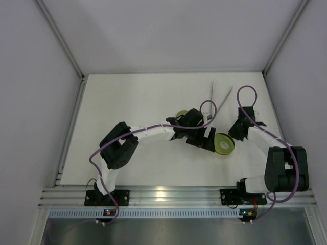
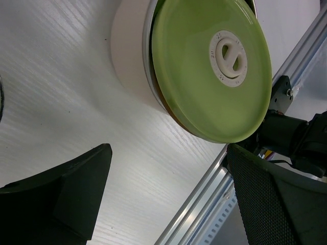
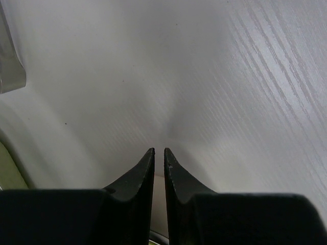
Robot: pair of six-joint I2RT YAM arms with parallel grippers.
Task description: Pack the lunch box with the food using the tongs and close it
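Note:
The round cream lunch box (image 2: 130,56) has a metal rim and a green lid (image 2: 199,76) with a pale dial on top. In the left wrist view that lid sits off-centre and askew, baring part of the rim. My left gripper (image 1: 203,142) is open just left of the box, with nothing between its fingers. On the opposite side, my right gripper (image 1: 234,135) touches or nearly touches the lid's far right edge. Its fingertips are closed together in the right wrist view, where only a sliver of the box (image 3: 159,204) shows behind them.
A second green round item (image 1: 181,113) is partly hidden behind the left arm. Two slim pale utensils (image 1: 224,98) lie at the back, right of centre. Most of the table's left half is clear. A metal rail (image 1: 168,194) runs along the front edge.

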